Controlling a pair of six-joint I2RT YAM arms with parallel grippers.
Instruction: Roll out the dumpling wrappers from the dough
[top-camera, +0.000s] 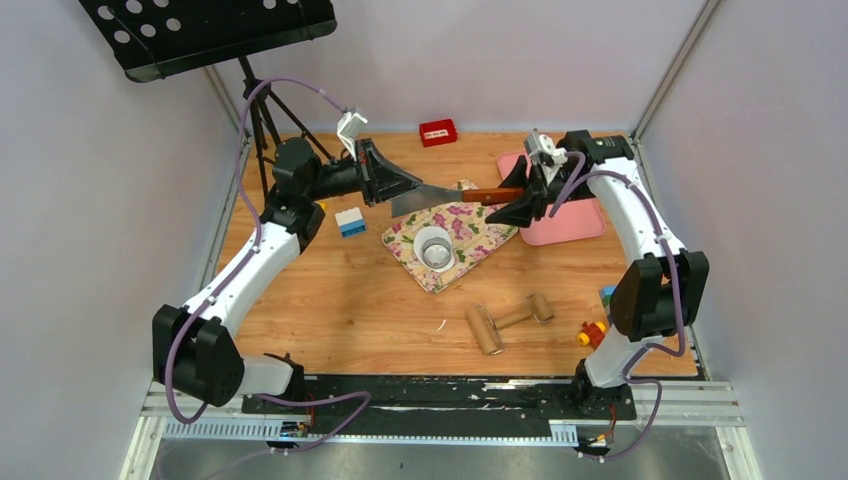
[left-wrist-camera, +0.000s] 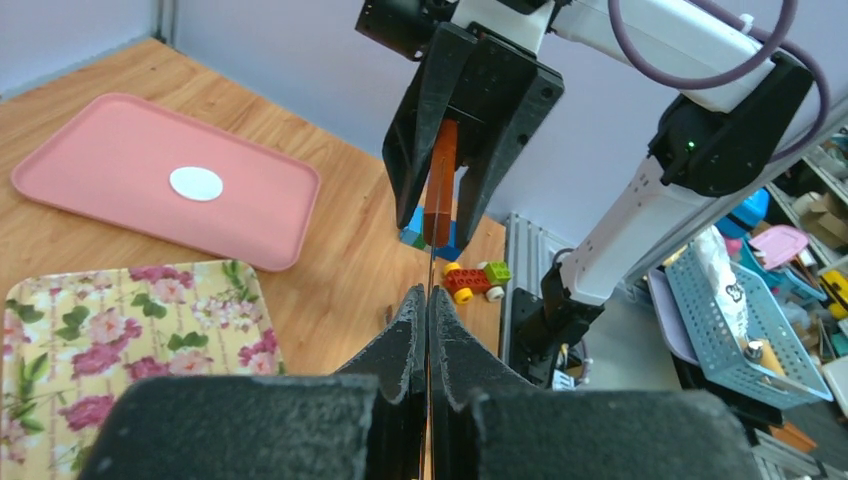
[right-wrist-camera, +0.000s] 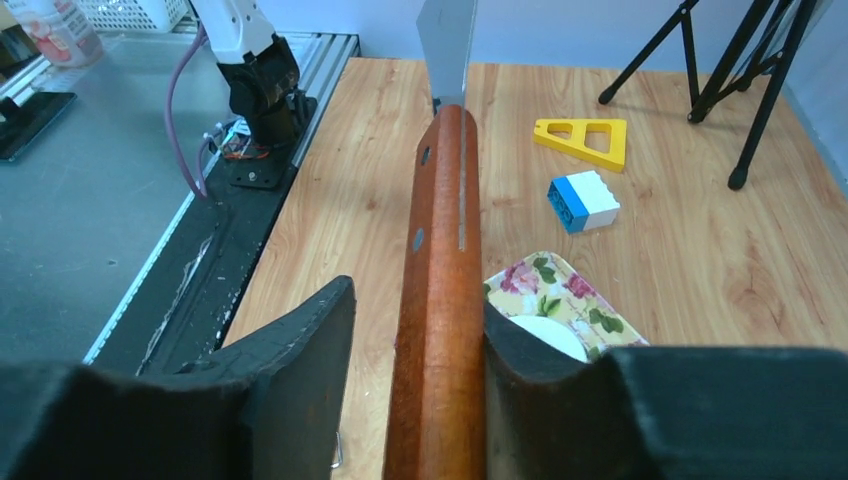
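Note:
A scraper-like tool with a wide metal blade (top-camera: 428, 199) and a wooden handle (top-camera: 480, 196) hangs level above the floral board (top-camera: 483, 239). My left gripper (top-camera: 413, 188) is shut on the thin blade; in the left wrist view the blade runs edge-on between the fingertips. The right gripper (top-camera: 503, 198) straddles the handle, part open: in the right wrist view a gap separates the left finger (right-wrist-camera: 325, 325) from the wood. A metal ring or cup (top-camera: 437, 253) stands on a white round (top-camera: 424, 239) on the board. Another white disc (left-wrist-camera: 196, 183) lies on the pink tray (left-wrist-camera: 250, 175).
A wooden rolling pin or mallet (top-camera: 487, 330) lies at the front of the table. Around the edges are a blue-and-white block (top-camera: 350, 222), a yellow triangle (right-wrist-camera: 612, 145), a red box (top-camera: 438, 132) and a toy car (top-camera: 592, 334). The left front table is clear.

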